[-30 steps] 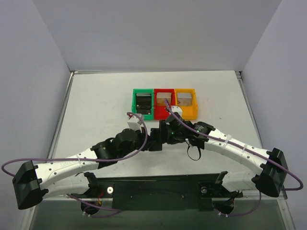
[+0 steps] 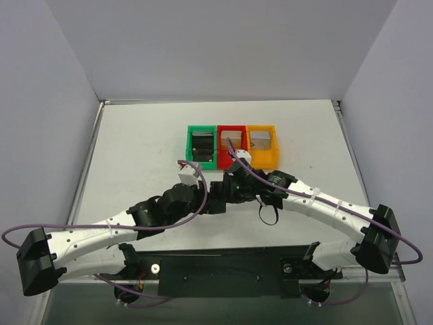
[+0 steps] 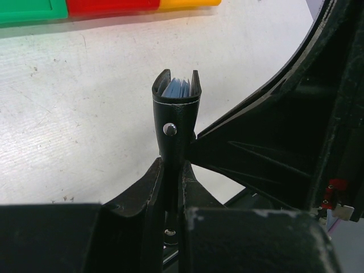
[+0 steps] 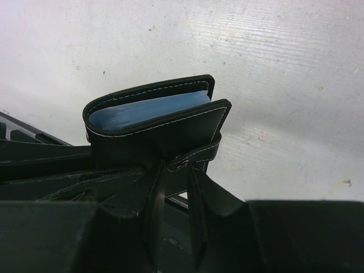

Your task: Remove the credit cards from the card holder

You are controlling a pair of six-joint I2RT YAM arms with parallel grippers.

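A black leather card holder [image 2: 217, 206] [image 3: 177, 119] [image 4: 151, 136] is held upright between my two grippers, with pale blue sleeves or cards [image 3: 176, 87] [image 4: 149, 107] showing at its top. My left gripper [image 2: 210, 198] is shut on it from the side. My right gripper [image 2: 227, 188] is at the holder's snap strap [image 4: 207, 149], its two fingers close together and part open; whether they grip the strap is unclear.
Green [image 2: 190, 145], red [image 2: 233, 158] and yellow [image 2: 269, 162] bins stand behind the grippers, holding dark items and pale blocks. The white table [image 2: 135, 135] is otherwise clear at both sides.
In the top view, my right gripper has shifted slightly left toward the holder since a second ago. The left arm and holder have barely moved.
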